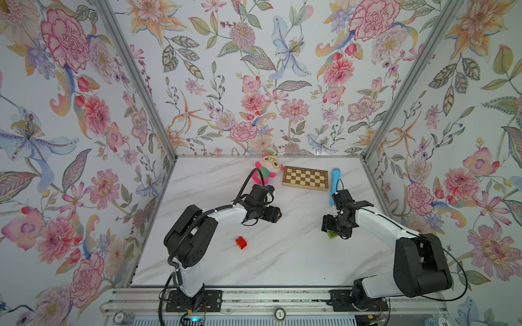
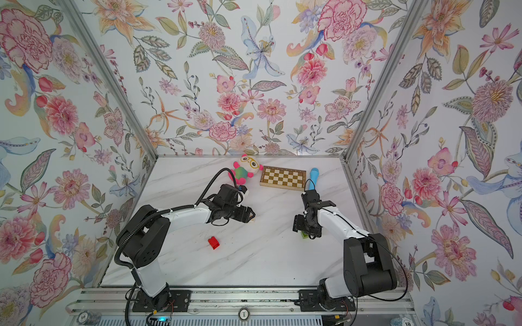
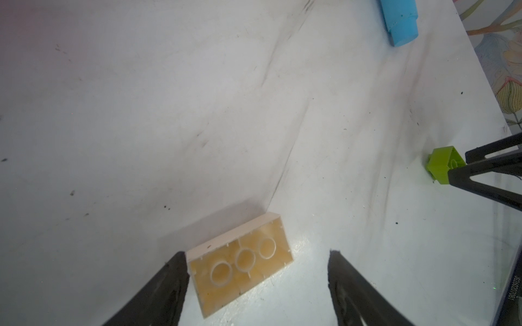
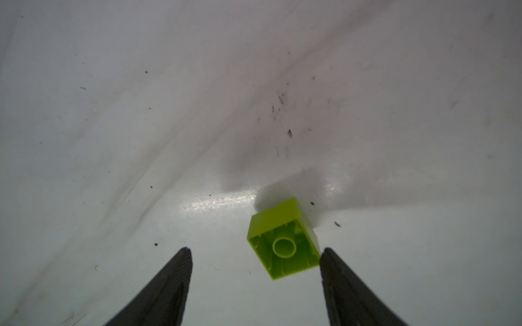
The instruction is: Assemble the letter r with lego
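My left gripper is open over a tan brick (image 3: 239, 266) lying studs-down on the table, its fingertips either side of the brick with nothing gripped. My right gripper stands open just above a small green brick (image 4: 283, 228), which lies with its hollow underside up between and slightly ahead of the fingertips. In the top left view a red brick (image 1: 241, 242) lies on the table below and left of my left gripper.
A pink and green plush toy (image 1: 263, 172), a checkered board (image 1: 305, 178) and a blue object (image 1: 335, 178) stand along the back. The front centre of the table (image 1: 282, 260) is clear.
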